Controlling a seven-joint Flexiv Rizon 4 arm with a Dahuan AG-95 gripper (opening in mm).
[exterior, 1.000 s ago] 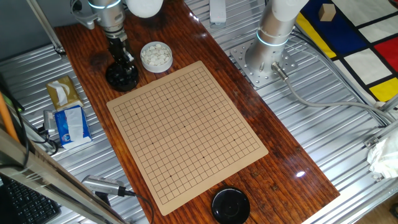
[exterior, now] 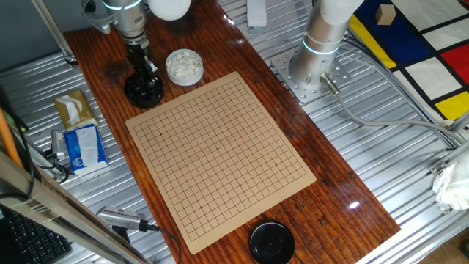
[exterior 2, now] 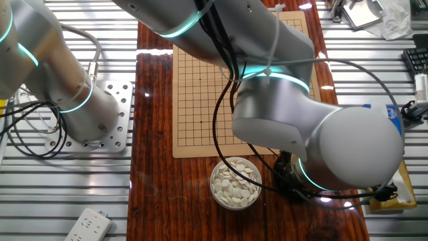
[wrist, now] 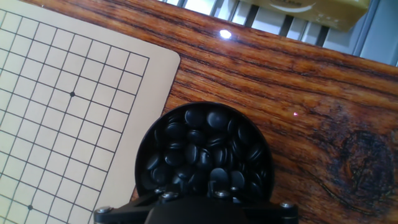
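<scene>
Black go stones [wrist: 196, 146] fill a round black bowl [wrist: 142, 152] in the wrist view. My dark gripper reaches over the bowl's near side at the bottom of that view. Black on black, its fingertips blend into the stones, and whether they hold one cannot be made out. In exterior view 1 the gripper [exterior: 152, 75] points down at the bowl [exterior: 133, 100] beside a corner of the go board [exterior: 220, 147]. No stones lie on the board. The arm hides most of the gripper in exterior view 2.
A white bowl of white stones [exterior: 184, 67] stands close beside the black one. At the board's opposite end sits a black round dish or lid [exterior: 271, 243]. Tissue packs [exterior: 86, 149] lie off the table's edge. The arm's base [exterior: 314, 70] stands across the table.
</scene>
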